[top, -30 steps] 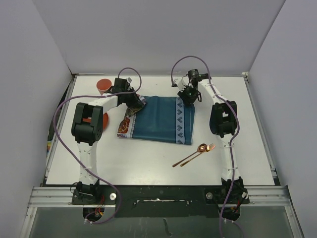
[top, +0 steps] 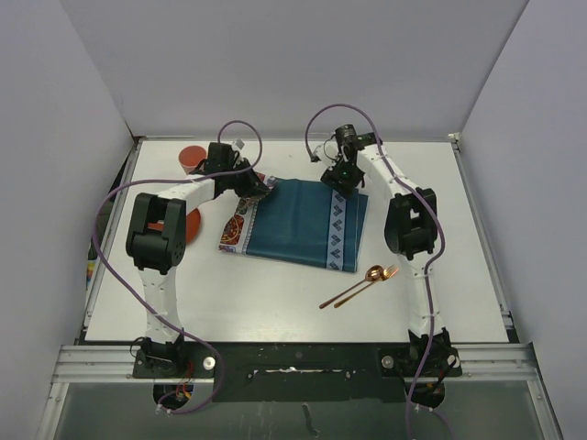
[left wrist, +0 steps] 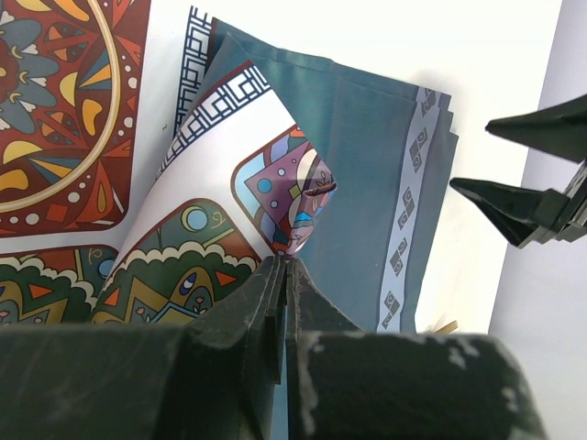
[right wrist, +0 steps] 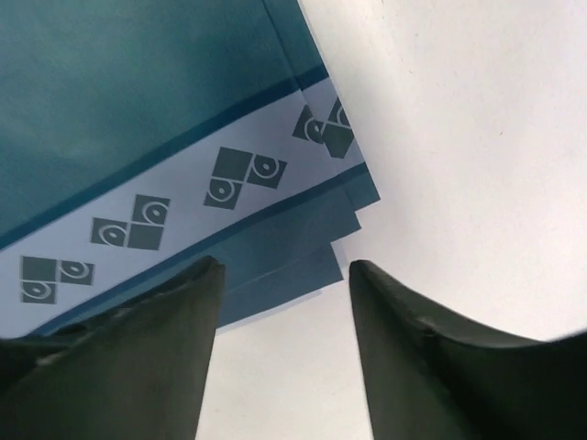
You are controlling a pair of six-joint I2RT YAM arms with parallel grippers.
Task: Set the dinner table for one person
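Note:
A teal placemat [top: 293, 220] with a pale diamond-patterned band lies in the middle of the table. Along its left side shows a colourful red, white and green patterned face [left wrist: 83, 119]. My left gripper is shut on this cloth, pinching a raised patterned fold at its far left part. Above the far right corner of the placemat [right wrist: 248, 183], my right gripper stands part open; nothing is gripped between its fingers. Right of the placemat lie a copper-coloured spoon [top: 373, 273] and fork [top: 389, 272].
An orange-red cup [top: 192, 156] stands at the back left. A red plate [top: 193, 225] is partly hidden under the left arm. The front of the table and its right side past the cutlery are clear.
The placemat has shifted slightly right and toward the front. My right gripper has moved a little left and its fingers have spread over the cloth's corner. The left arm has moved slightly.

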